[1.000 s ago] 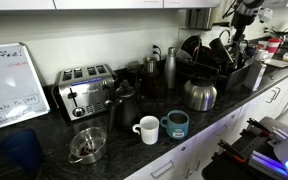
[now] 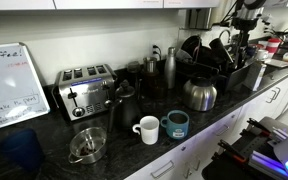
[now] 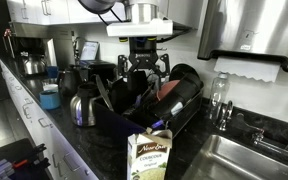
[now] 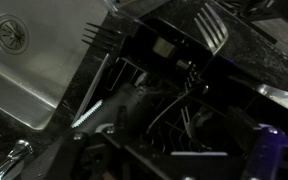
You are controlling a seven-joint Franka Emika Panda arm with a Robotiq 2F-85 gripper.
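Note:
Just above the black dish rack [image 3: 124,125], my gripper [image 3: 144,75] points downward with its fingers open. From the wrist, the gripper is over the rack, its dark fingers hard to make out and nothing seen held between them. A black utensil holder [image 4: 164,48] lies below, with a fork [image 4: 213,30] upright at its right and another fork [image 4: 102,40] at its left. Much of the rack's inside is too dark to read. Pans and other dishes [image 3: 174,95] fill the rack.
The steel sink [image 3: 234,158] adjoins the rack, and a couscous box [image 3: 147,158] stands in front. Along the counter are a kettle [image 2: 199,94], a teal mug [image 2: 175,124], a white mug [image 2: 148,130] and a toaster [image 2: 86,92].
Over the last second the arm has come down slightly toward the dish rack. Everything on the counter stays where it was.

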